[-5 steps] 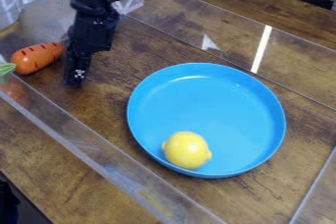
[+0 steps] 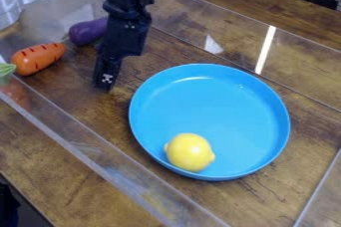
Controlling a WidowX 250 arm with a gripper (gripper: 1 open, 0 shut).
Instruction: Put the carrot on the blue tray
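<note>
The orange carrot (image 2: 38, 59) lies on the wooden table at the far left, with its green top (image 2: 7, 71) toward the left edge. The blue tray (image 2: 220, 107), a round shallow dish, sits right of centre. My black gripper (image 2: 107, 78) points down, low over the table between carrot and tray. A stretch of bare table separates it from the carrot, and no object shows at its tips. The dark fingers blend together, so I cannot tell how far apart they are.
A yellow round object (image 2: 189, 151) rests inside the tray near its front. Behind the gripper lies a purple eggplant (image 2: 87, 32), beside the arm. Clear walls run along the table's left side and front. Bare wood lies between gripper and tray.
My gripper has moved to the right, away from the carrot, uncovering more of the eggplant. The carrot stays at the left in nearly the same spot; tray and yellow object are unchanged.
</note>
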